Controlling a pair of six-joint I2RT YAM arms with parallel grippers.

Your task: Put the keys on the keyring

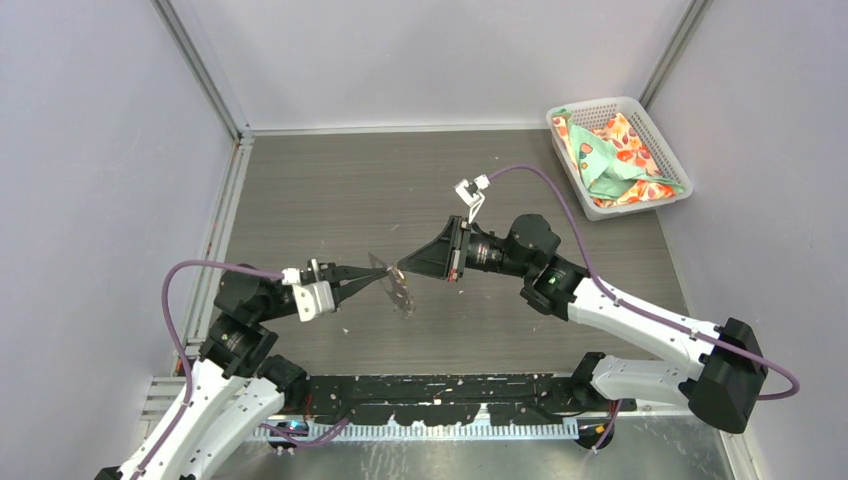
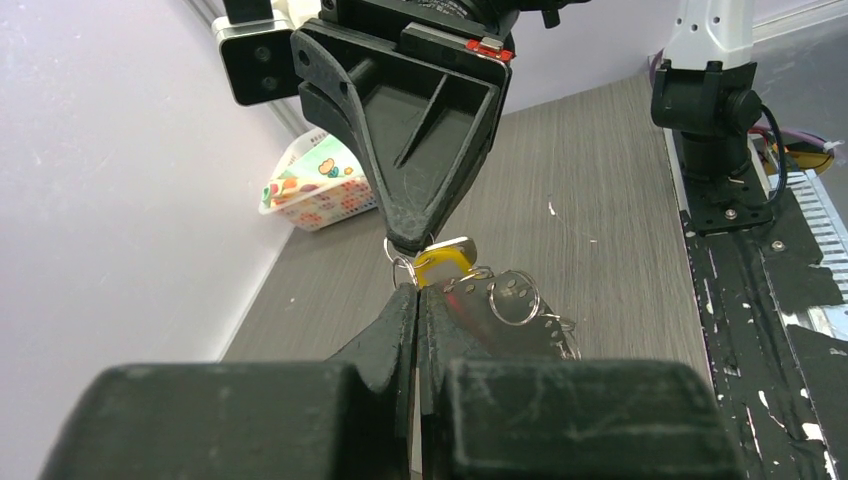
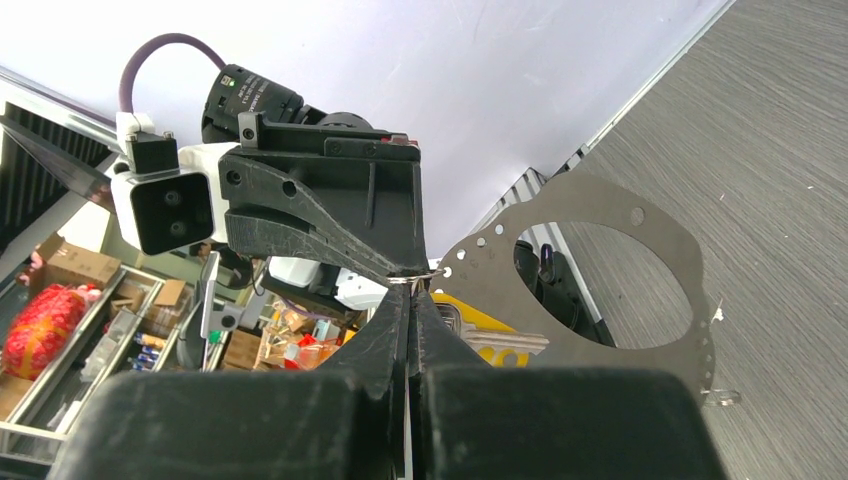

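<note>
My left gripper and my right gripper meet tip to tip over the table, both shut. A thin wire ring point(image 2: 403, 268) stands at the right gripper's tip and reaches the left fingertips; whether the left fingers pinch it is hard to tell. Beside the tips are a yellow-headed key and, in the right wrist view, silver key blades point(image 3: 512, 341). A flat metal keyring plate point(image 3: 655, 235), with a large oval opening and small holes, hangs below them. Small rings point(image 2: 514, 298) run through its edge. How the keys join the ring is partly hidden.
A white basket point(image 1: 654, 118) with patterned cloths stands at the back right. Under the grippers the table point(image 1: 330, 180) is clear. White walls close in the back and sides.
</note>
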